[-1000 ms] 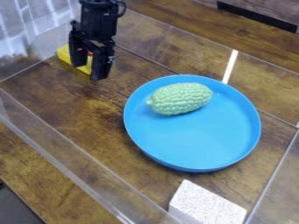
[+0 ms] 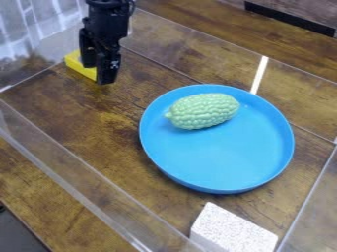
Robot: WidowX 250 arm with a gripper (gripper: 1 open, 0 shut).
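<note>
My black gripper [image 2: 101, 61] hangs at the upper left, pointing down, open, over a yellow object [image 2: 79, 66] that it partly hides. Whether it touches that object I cannot tell. A pale green bitter melon [image 2: 202, 110] lies on the upper part of a large blue plate [image 2: 215, 157] at the centre right.
A white speckled block [image 2: 232, 229] sits at the front right. Clear plastic walls border the wooden surface [image 2: 79, 128] at the left and right. The wood left of the plate is bare.
My gripper has shifted slightly left over the yellow object. The bitter melon and plate have not moved.
</note>
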